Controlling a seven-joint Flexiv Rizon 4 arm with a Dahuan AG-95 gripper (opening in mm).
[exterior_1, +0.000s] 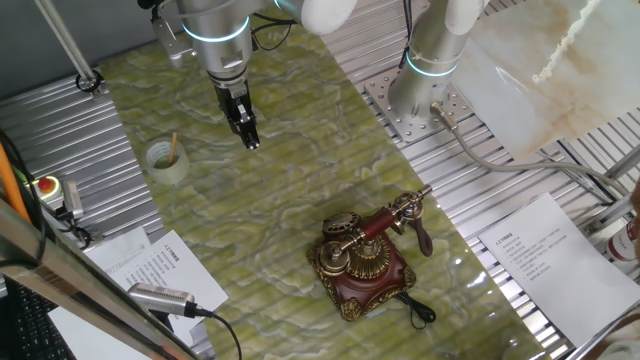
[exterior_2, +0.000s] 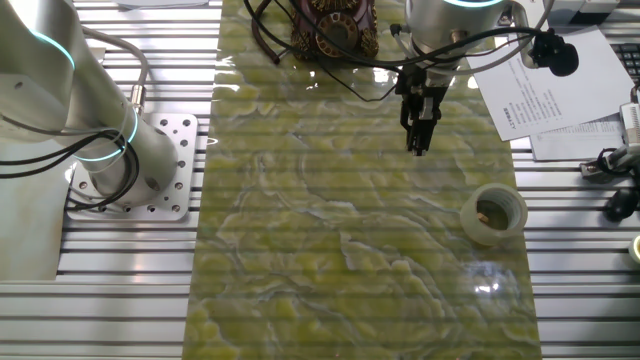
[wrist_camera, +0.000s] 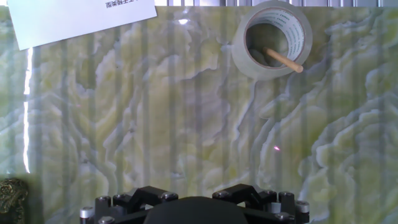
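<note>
Above the green marbled board (exterior_1: 270, 190), my gripper (exterior_1: 251, 146) points downward, apart from everything around it. In exterior view 2, the gripper (exterior_2: 417, 152) is seen edge-on and no object shows below its tips. Along the bottom of the wrist view, the black finger linkages appear on both sides, but a dark housing hides the space between them, so whether the gripper is open or shut is unclear. A roll of clear tape (wrist_camera: 271, 67) with a thin wooden stick (wrist_camera: 283, 60) leaning inside stands near the board's edge. An ornate red-and-gold telephone (exterior_1: 365, 280) sits elsewhere on the board.
The telephone's black cord (exterior_1: 418, 312) lies beside its base. White papers (exterior_1: 165, 285) and a silver device (exterior_1: 163, 300) border the board at one side; another sheet (exterior_1: 560, 265) lies opposite. The board's middle is clear.
</note>
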